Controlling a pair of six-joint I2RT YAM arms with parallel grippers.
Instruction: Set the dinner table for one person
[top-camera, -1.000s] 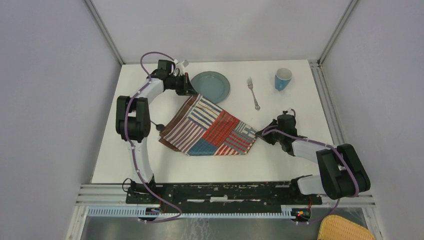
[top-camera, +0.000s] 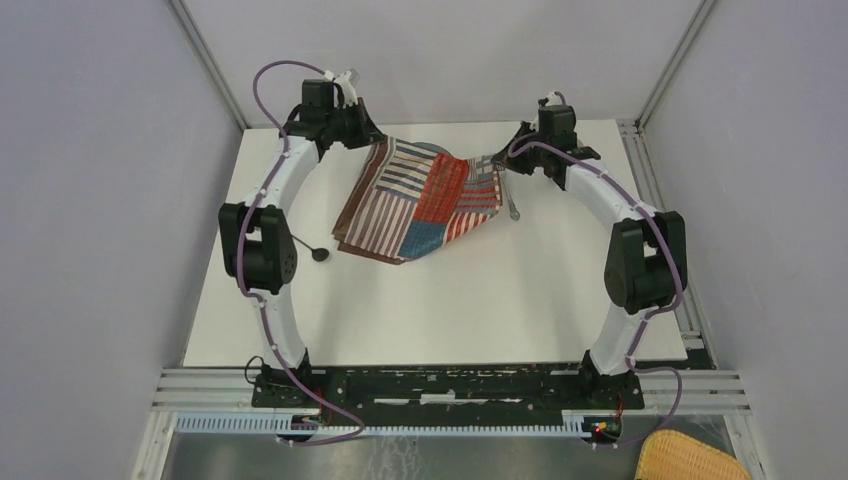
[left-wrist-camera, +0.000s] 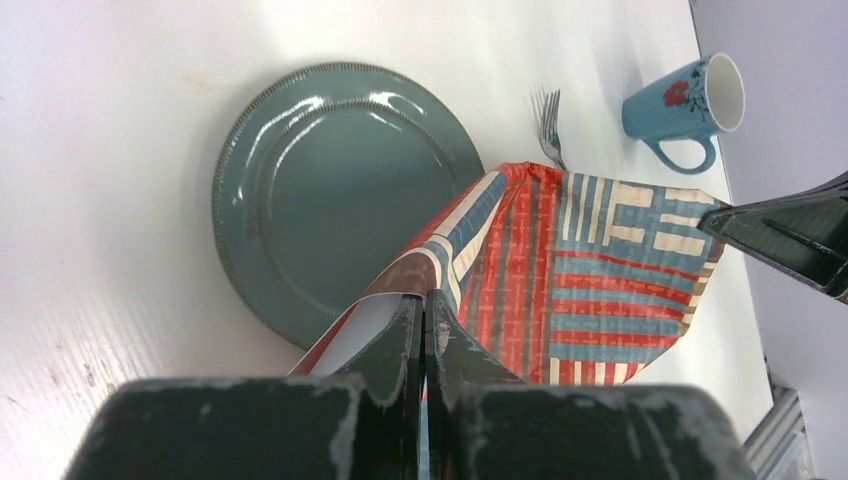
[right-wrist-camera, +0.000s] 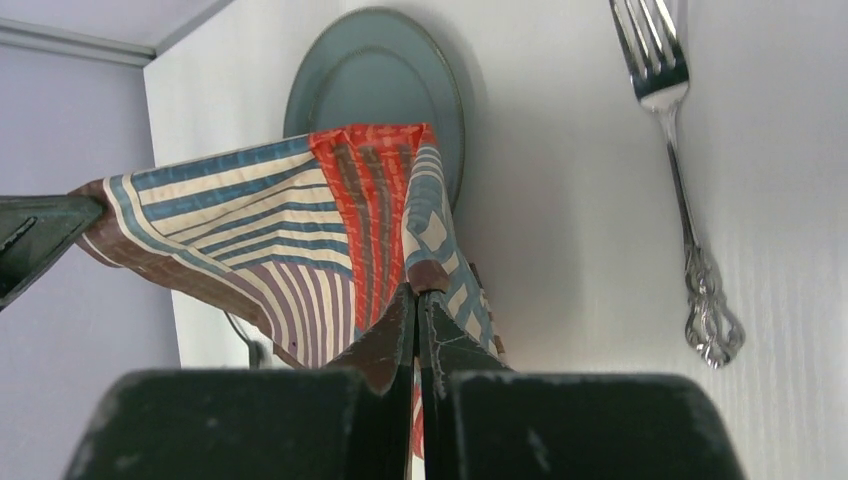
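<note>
A striped placemat (top-camera: 425, 190) in red, blue, cream and brown hangs raised between my two grippers. At its upper left corner, my left gripper (top-camera: 378, 138) is shut on the cloth. The opposite corner is pinched in my right gripper (top-camera: 499, 162), also shut. Behind the cloth lies a teal plate (left-wrist-camera: 345, 190), mostly covered in the top view. A silver fork (right-wrist-camera: 675, 150) rests on the table to the right; its tines are hidden in the top view. A blue mug (left-wrist-camera: 680, 105) with a red flower appears in the left wrist view, but my right arm hides it from above.
A dark spoon (top-camera: 319, 254) lies left of the cloth, its handle partly under my left arm. The white table (top-camera: 440, 320) is clear across its front. A wicker basket (top-camera: 690, 458) sits off the table at the front right.
Both grippers have risen and moved toward the back with the placemat, the right one farther. The cloth has lifted off the table at its back edge and now covers most of the plate from above.
</note>
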